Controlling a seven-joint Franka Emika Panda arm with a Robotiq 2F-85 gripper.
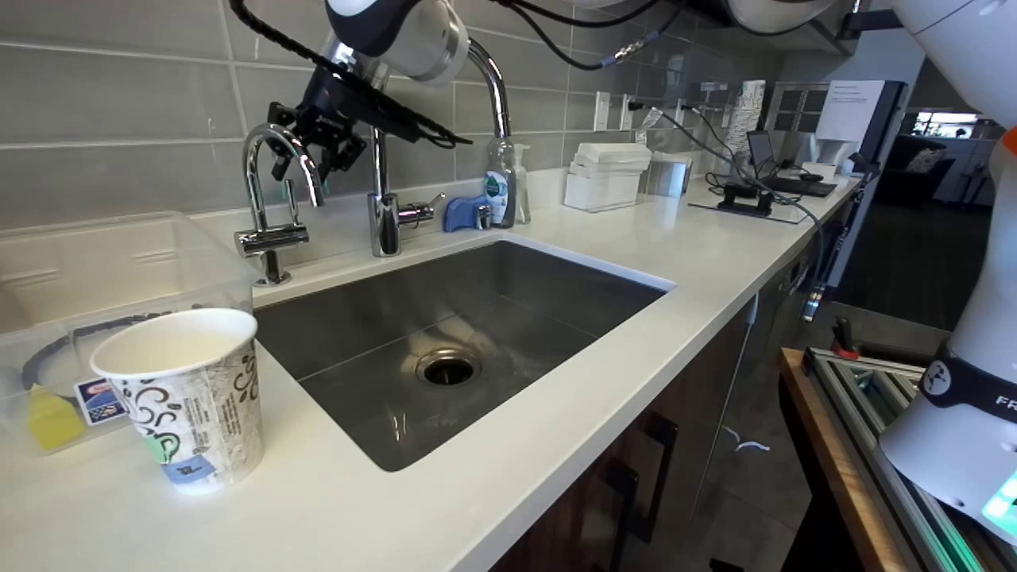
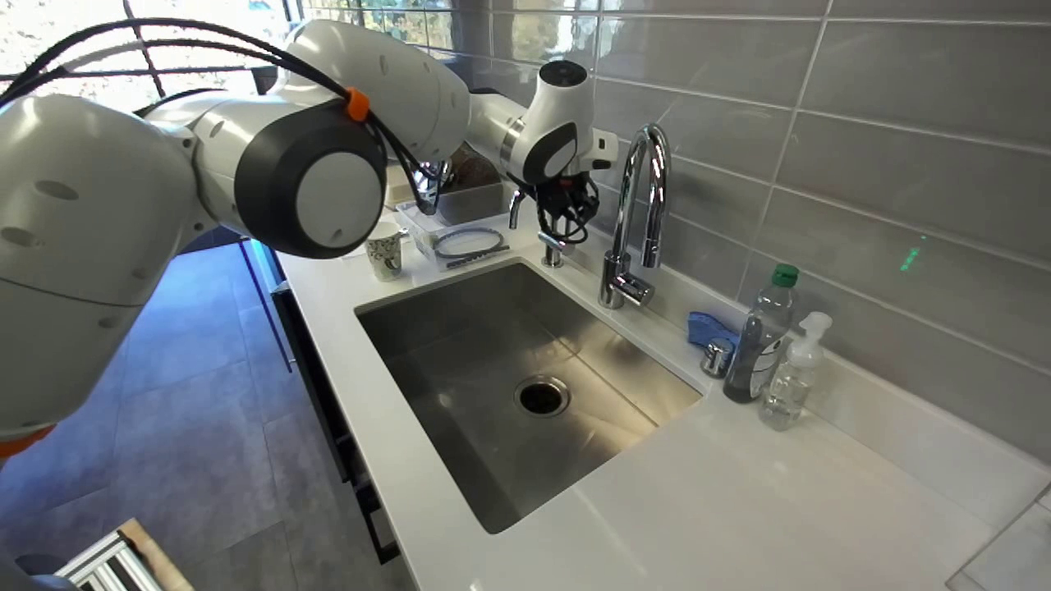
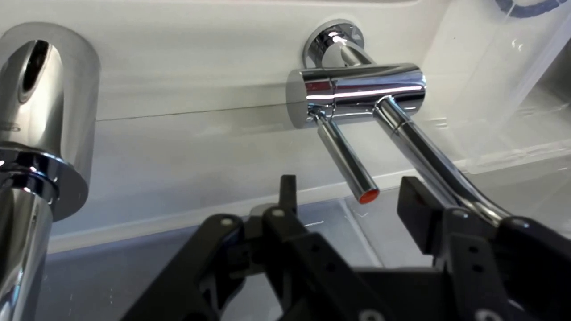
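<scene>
My gripper is open, with a clear gap between its two black fingers. Chrome and slender, the small faucet (image 3: 358,88) has a short lever handle (image 3: 345,160) with an orange-red tip. In the wrist view that tip appears within the gap, nearer the right finger; whether anything touches it cannot be told. The faucet's spout (image 3: 423,152) runs down toward the right finger. From the side, the gripper (image 1: 303,171) hangs beside the upper part of the small faucet (image 1: 276,238), close to the tiled wall. In the opposite view, it (image 2: 566,231) partly hides this faucet.
A taller faucet (image 2: 616,281) stands close by on the same counter. In front is the empty steel sink (image 1: 505,329). A paper cup (image 1: 186,410) and a clear plastic bin (image 1: 143,248) occupy the left counter. Soap bottles (image 2: 764,330) stand past the tall faucet.
</scene>
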